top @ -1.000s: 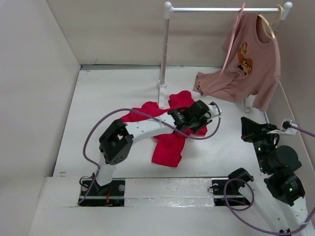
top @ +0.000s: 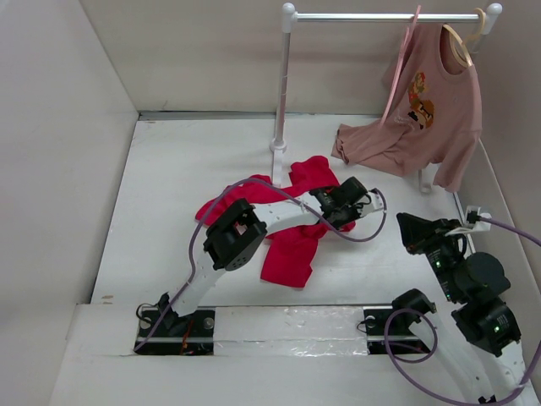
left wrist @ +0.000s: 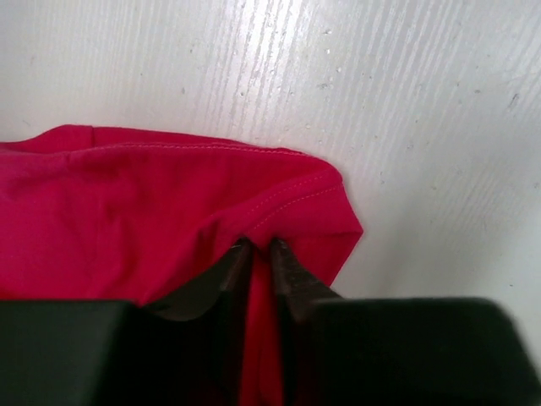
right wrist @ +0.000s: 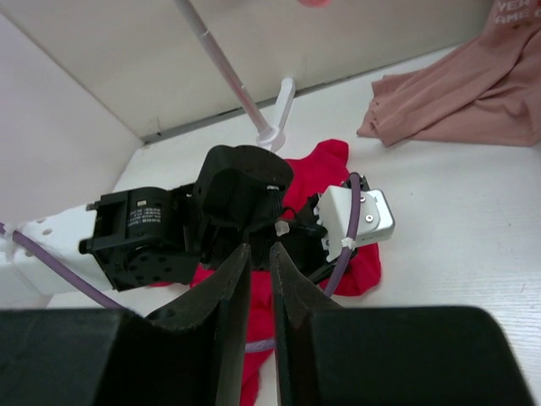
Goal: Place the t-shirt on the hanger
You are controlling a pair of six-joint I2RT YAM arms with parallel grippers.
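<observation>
A red t-shirt (top: 289, 262) lies crumpled on the white table. My left gripper (top: 355, 222) is down on its right part; in the left wrist view its fingertips (left wrist: 239, 258) press close together at a folded hem of the red cloth (left wrist: 101, 211), and whether they grip it is unclear. My right gripper (top: 406, 230) hangs over the right front of the table, its dark fingers nearly together with nothing seen between them; in the right wrist view it faces the left arm and red shirt.
A rail (top: 380, 17) on a white stand holds a pink t-shirt (top: 435, 110) on hangers at the back right, with a pink hanger (top: 393, 72) beside it. The table's left half is mostly clear.
My left gripper has moved down and toward the front onto the red cloth. My right gripper has shifted slightly left.
</observation>
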